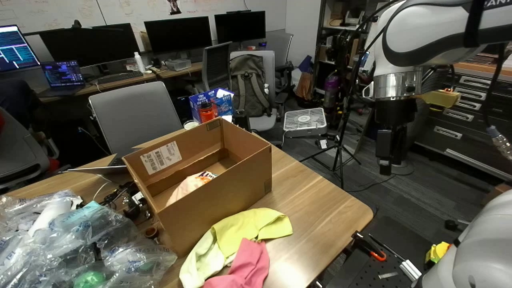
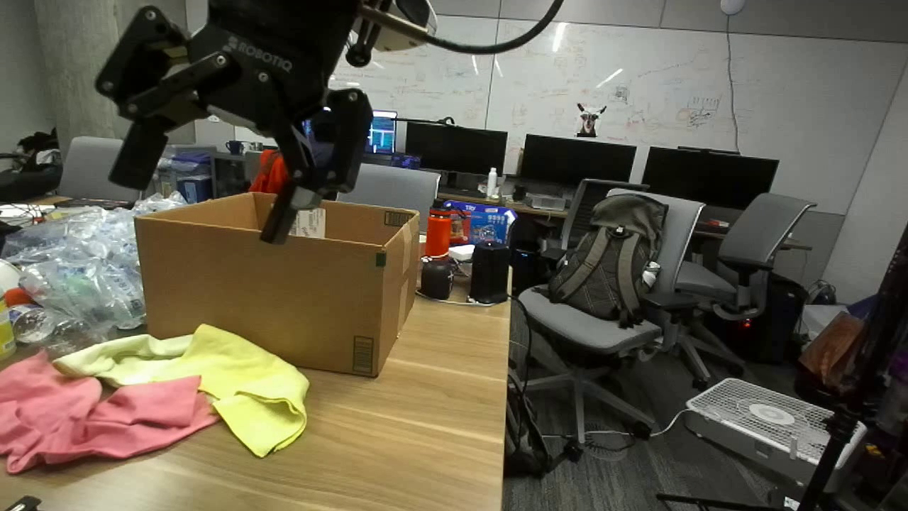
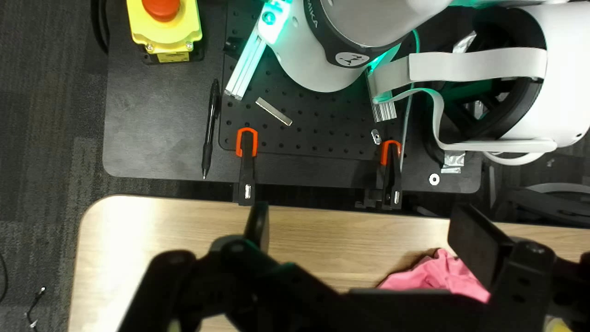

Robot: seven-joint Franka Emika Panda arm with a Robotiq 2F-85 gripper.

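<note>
My gripper (image 2: 204, 213) is raised in the air with its fingers spread wide and nothing between them. In the wrist view, bare table and part of a pink cloth (image 3: 434, 275) show beyond the fingers. On the wooden table the pink cloth (image 1: 248, 265) lies crumpled beside a yellow-green cloth (image 1: 252, 223), the two touching. Both rest in front of an open cardboard box (image 1: 225, 197). Inside the box is a pale pink, patterned item (image 1: 189, 185), probably fabric; most of its shape is hidden by the near wall.
Clear plastic air-pillow packing (image 1: 96, 240) heaps up left of the box. A red bottle (image 2: 438, 233) and small black items stand behind it. The table's right part (image 1: 321, 201) is free. Orange-tipped clamps (image 3: 247, 166) grip along the robot's base plate.
</note>
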